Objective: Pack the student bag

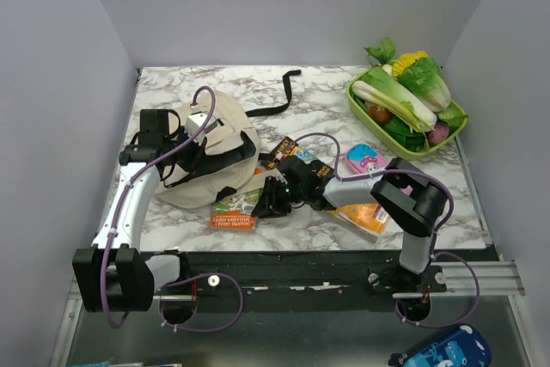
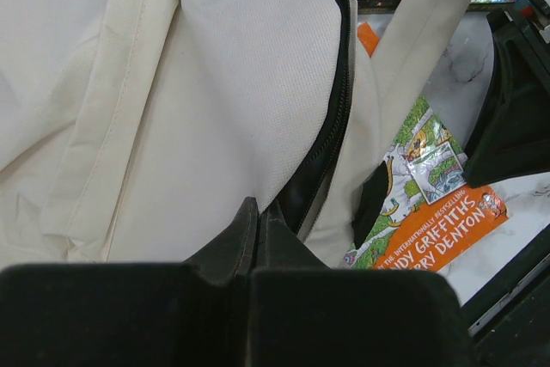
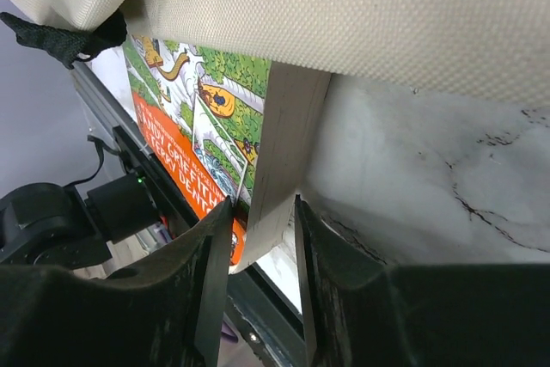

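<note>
The cream student bag [image 1: 193, 186] lies on its side at the left, its black-zipped mouth partly open. At the edge of that mouth, my left gripper is shut with its tips against the cloth; whether fabric is pinched does not show. A green and orange book [image 1: 234, 212] lies flat by the bag's lower right side, partly under a strap in the right wrist view. My right gripper stands open at the book's near end, one finger over the cover and the other beyond its pale edge.
A dark book [image 1: 288, 150], a pink item [image 1: 363, 157] and an orange book [image 1: 368, 217] lie around the right arm. A green vegetable basket [image 1: 351, 92] stands back right. The blue case [image 1: 447, 351] is beyond the front edge. Open marble lies at the back middle.
</note>
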